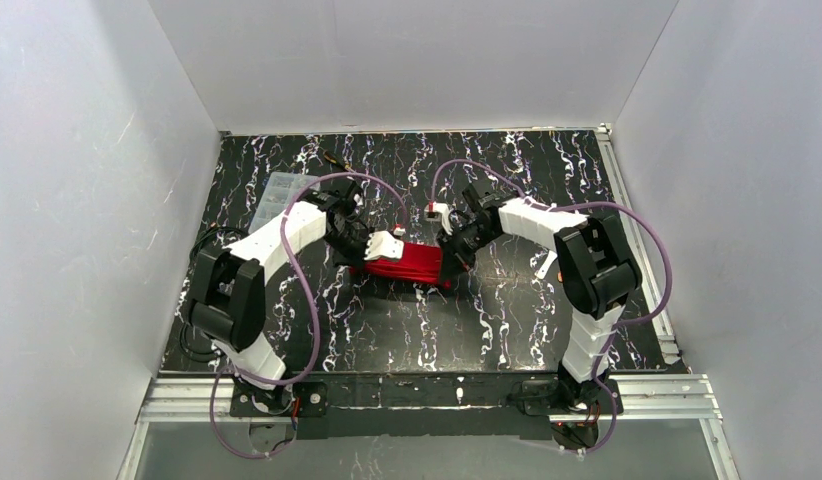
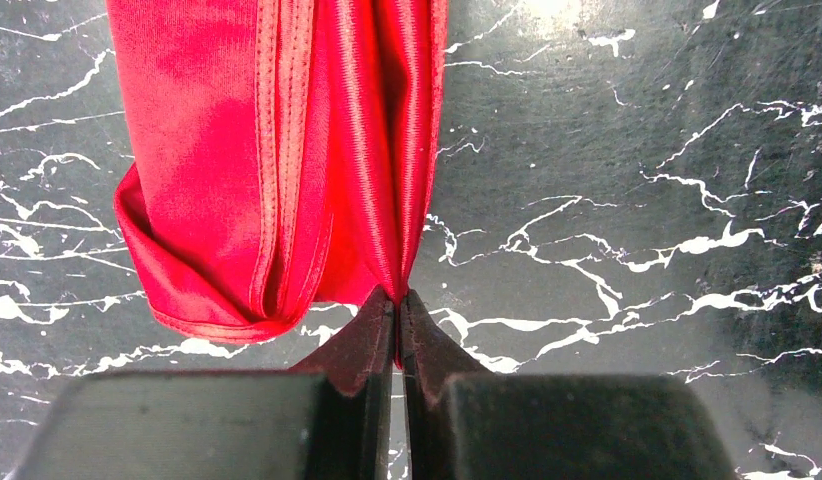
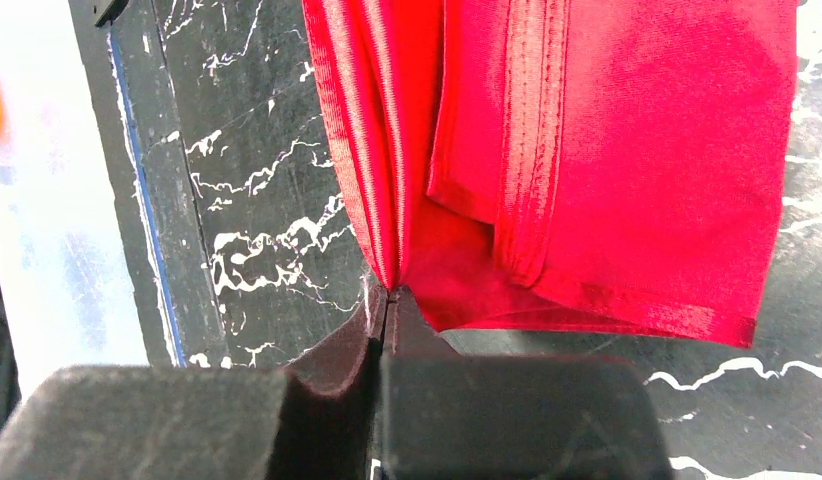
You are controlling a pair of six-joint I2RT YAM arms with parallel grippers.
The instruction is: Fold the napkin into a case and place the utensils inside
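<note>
The red napkin (image 1: 407,262) lies folded lengthwise between my two grippers, with loose layers and stitched hems showing (image 2: 197,140) (image 3: 647,150). My left gripper is shut on the gathered long folded edge at one end. My right gripper is shut on that folded edge at the other end. In the top view both grippers (image 1: 352,255) (image 1: 452,262) are over the napkin's ends and partly hide them. Pale and orange utensils (image 1: 545,265) lie to the right, partly hidden by my right arm.
A clear plastic compartment box (image 1: 272,200) lies at the back left beside black cables (image 1: 197,245). A screwdriver (image 1: 334,160) lies at the back. The front middle and back right of the marble table are mostly clear.
</note>
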